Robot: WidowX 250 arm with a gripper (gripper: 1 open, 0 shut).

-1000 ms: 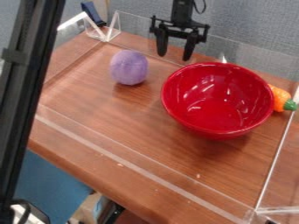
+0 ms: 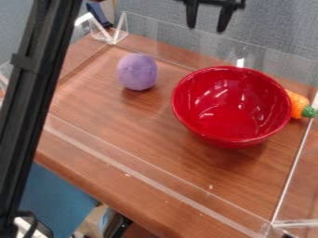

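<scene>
My black gripper (image 2: 206, 20) hangs at the top edge of the view, cut off by it, its two fingers apart with nothing between them. It is above and behind a purple ball (image 2: 138, 72) on the wooden table and a large red bowl (image 2: 230, 110) to the right. An orange carrot-like object (image 2: 298, 103) with a green end lies partly hidden behind the bowl's right side.
Clear plastic walls edge the wooden table (image 2: 137, 167), whose front and middle are bare. A black vertical post (image 2: 28, 102) crosses the left of the view. A small white item shows just behind the bowl.
The gripper has risen steadily toward the top of the view, out of which most of it has passed. The ball and bowl have not moved.
</scene>
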